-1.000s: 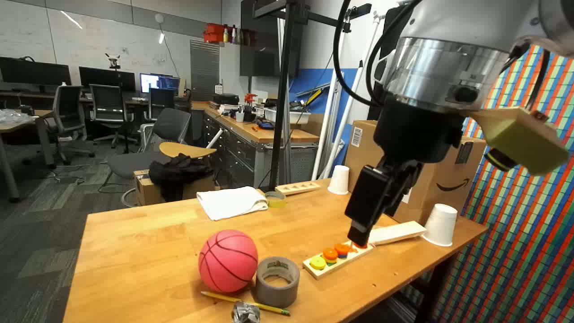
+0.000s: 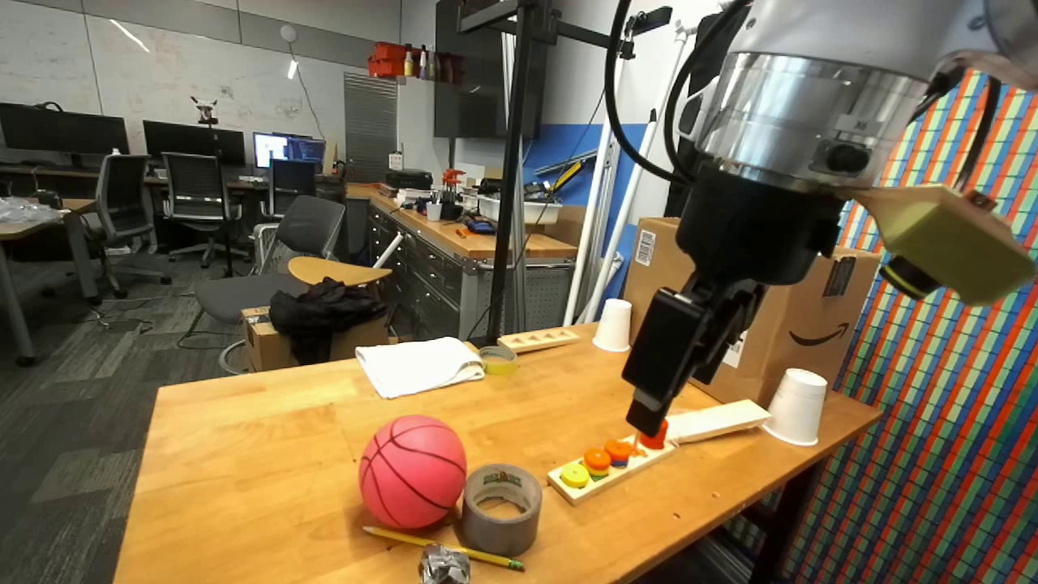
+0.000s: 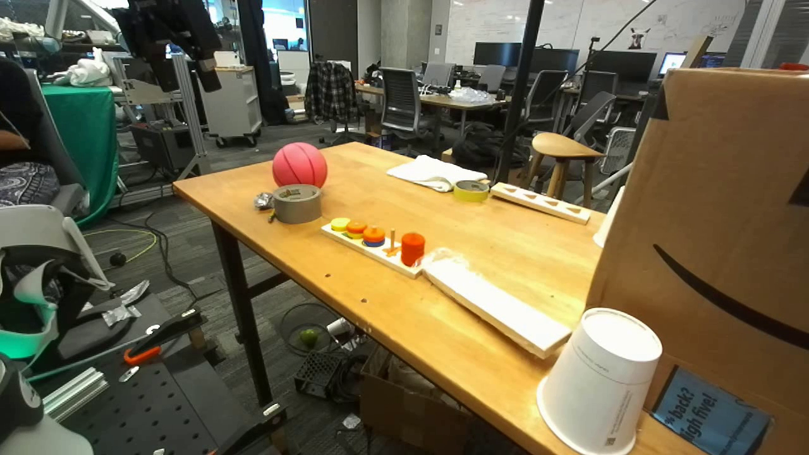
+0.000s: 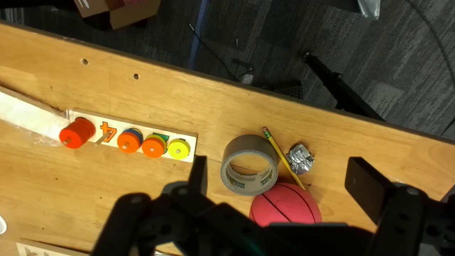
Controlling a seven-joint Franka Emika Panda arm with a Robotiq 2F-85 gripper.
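My gripper stands open high above the table, its two fingers far apart and nothing held between them. In the wrist view, the grey duct tape roll (image 4: 249,165), a pencil (image 4: 283,158), a crumpled foil ball (image 4: 300,159) and the pink basketball (image 4: 284,204) lie below, between the fingers; the gripper's body hides part of the basketball. Left of them is a wooden peg board (image 4: 194,147) bearing a red ring stack (image 4: 77,132), an empty peg (image 4: 102,138), two orange-topped stacks and a yellow ring (image 4: 178,149).
A white board (image 3: 493,299) adjoins the peg board. Toward the table's other end stand a white cup (image 3: 603,379) and a large cardboard box (image 3: 728,205). A white towel (image 2: 418,366), yellow tape (image 2: 499,361) and a slotted wooden strip (image 2: 538,340) lie along the far side. The table's middle is clear.
The gripper has risen slightly in exterior view 1, uncovering more of the red ring stack behind it. The objects on the table have not moved.
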